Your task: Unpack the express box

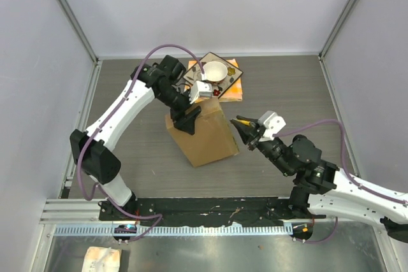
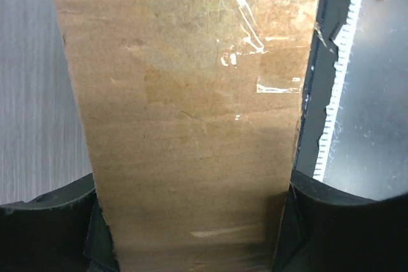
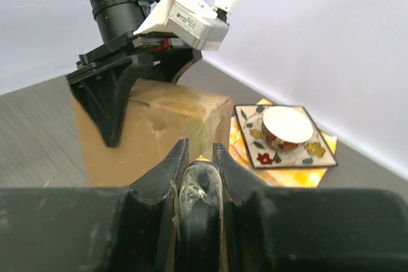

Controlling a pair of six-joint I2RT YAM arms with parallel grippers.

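My left gripper (image 1: 185, 116) is shut on a taped cardboard box (image 1: 204, 144), which fills much of the left wrist view as a brown face (image 2: 185, 81) between the two fingers. The box is tilted on the dark wooden table, below the plate. My right gripper is shut on a small tool with yellow on it (image 1: 245, 121), mostly hidden between its fingers, and stands just right of the box, apart from it in the top view.
A square patterned plate (image 3: 261, 157) with a bowl (image 3: 287, 122) lies on a yellow checked cloth (image 1: 233, 93) at the back. Walls bound the table (image 1: 127, 144) on the sides and back. The table is bare at left and right.
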